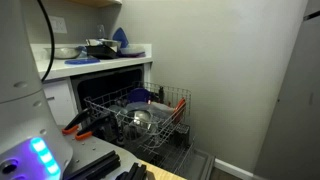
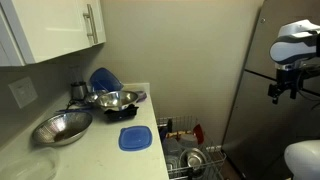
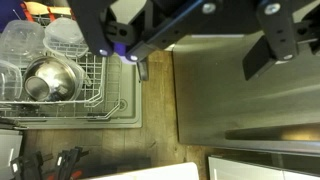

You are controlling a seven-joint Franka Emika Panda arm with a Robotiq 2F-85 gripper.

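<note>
At the right of exterior view 2, my gripper (image 2: 283,94) hangs high in front of a grey steel surface, well away from the dishes. Its dark fingers stand apart at the top of the wrist view, with nothing between them; the gripper is open. Below and to the left in the wrist view is a pulled-out dishwasher rack (image 3: 98,78). Inside it are a metal pot or bowl (image 3: 63,77) and clear plastic containers (image 3: 65,38). Exterior view 1 shows the same rack with a red item (image 1: 180,107) at its right side. My gripper is outside exterior view 1.
On the white counter (image 2: 120,165) are a metal colander (image 2: 62,128), a steel bowl (image 2: 117,100), a blue lid or board (image 2: 135,138) and a clear bowl (image 2: 35,165). Wall cabinets (image 2: 60,25) overhang it. Wooden floor (image 3: 155,115) is clear beside the rack.
</note>
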